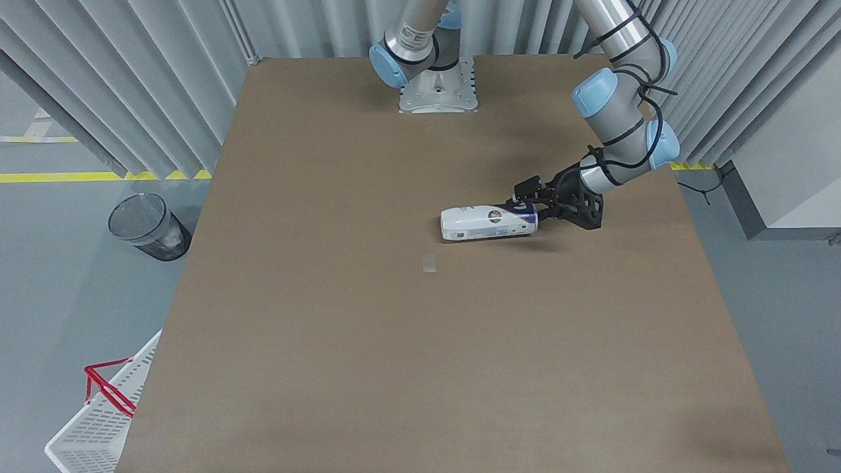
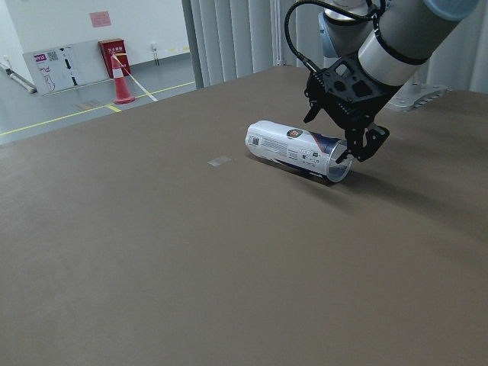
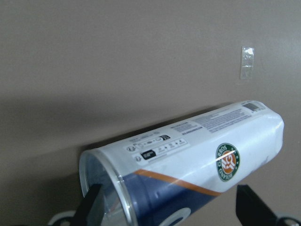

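Note:
A white tube can [image 1: 481, 223] with a navy-and-orange label and clear open end lies on its side on the brown table [image 1: 441, 355]. My black gripper [image 2: 335, 136] is low over the can's clear end, at its right in the front view. In the wrist view the two dark fingertips stand well apart, one at each side of the can [image 3: 202, 155] near that end, so the gripper is open; whether either touches the can is unclear.
A small clear tape patch [image 1: 430, 263] is on the table. The table is otherwise clear in front. Off its left edge stand a dark bin [image 1: 148, 225] and a white basket [image 1: 94, 433] with red handles on the floor.

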